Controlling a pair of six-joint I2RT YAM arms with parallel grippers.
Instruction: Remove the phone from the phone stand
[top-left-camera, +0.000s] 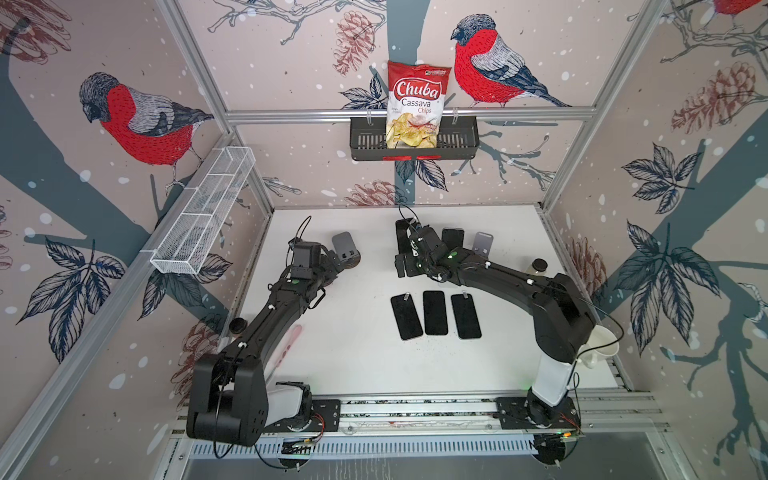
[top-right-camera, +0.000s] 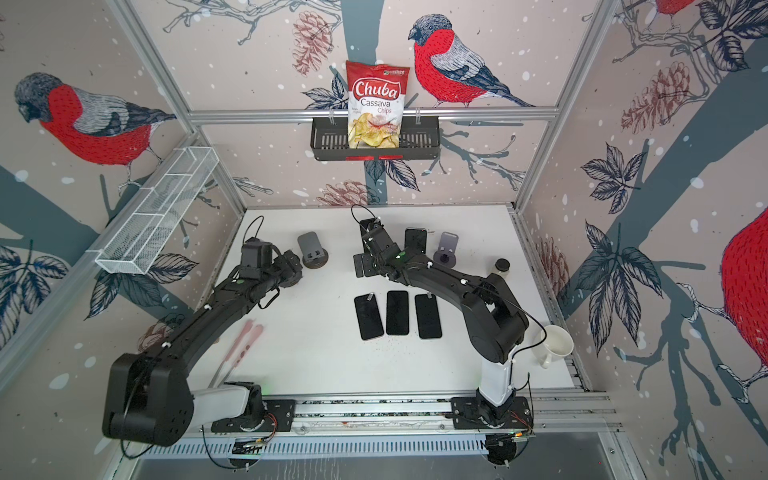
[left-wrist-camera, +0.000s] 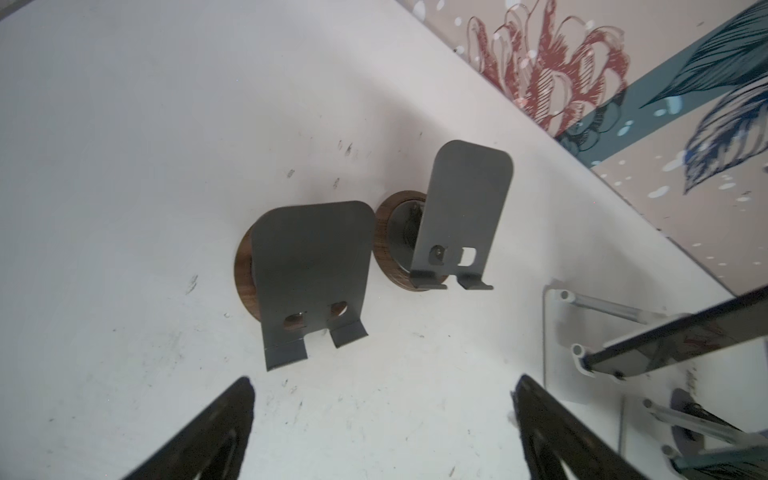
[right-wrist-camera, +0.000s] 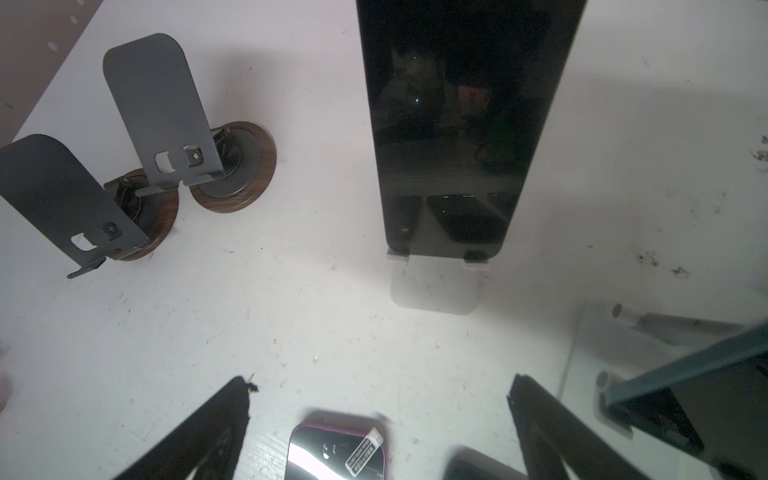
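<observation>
A black phone (right-wrist-camera: 464, 128) leans on a stand (right-wrist-camera: 436, 286) straight ahead in the right wrist view. My right gripper is open short of it, with nothing between its fingers. In the top left view, a second upright phone (top-left-camera: 453, 237) stands at the back, beside an empty grey stand (top-left-camera: 482, 242). My left gripper is also open and empty. Ahead of it are two empty stands, a wide one (left-wrist-camera: 312, 264) and a narrow one (left-wrist-camera: 464, 208); neither finger touches them.
Three phones lie flat mid-table: a left one (top-right-camera: 369, 317), a middle one (top-right-camera: 397, 313) and a right one (top-right-camera: 428, 317). A dark-lidded jar (top-right-camera: 501, 266) and a white mug (top-right-camera: 557, 345) stand at the right. The front centre is clear.
</observation>
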